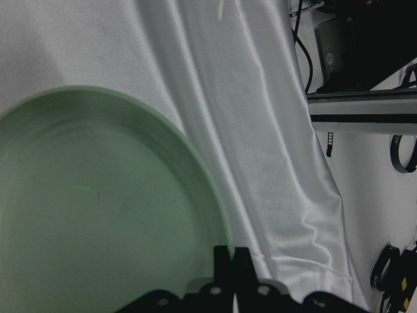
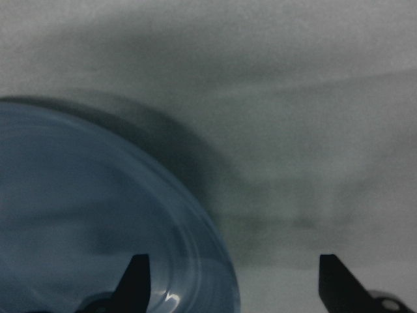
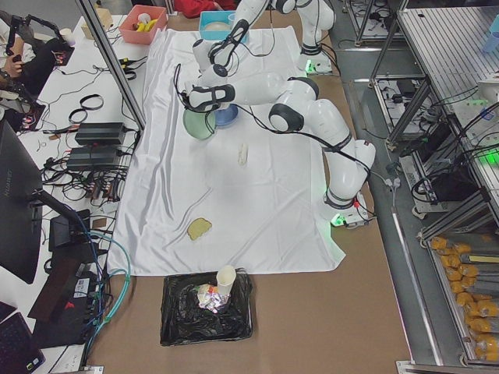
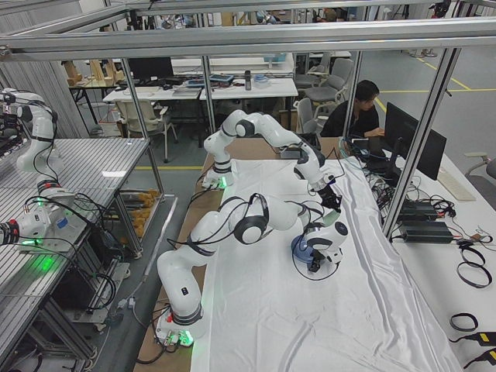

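A green plate (image 1: 104, 195) is held at its rim by my left gripper, shut on it; in the camera left view the plate (image 3: 195, 125) is partly under the arm. A blue plate (image 2: 98, 195) rests on the white cloth, seen also in the camera right view (image 4: 301, 249). My right gripper stands open over its rim, one finger over the plate's inside and the other over the cloth.
The white cloth (image 3: 234, 202) holds a yellowish flat piece (image 3: 199, 228) and a pale object (image 3: 242, 153). A black-lined bin (image 3: 175, 319) with a cup and crumpled material stands at the front. Blue and red containers stand at the back.
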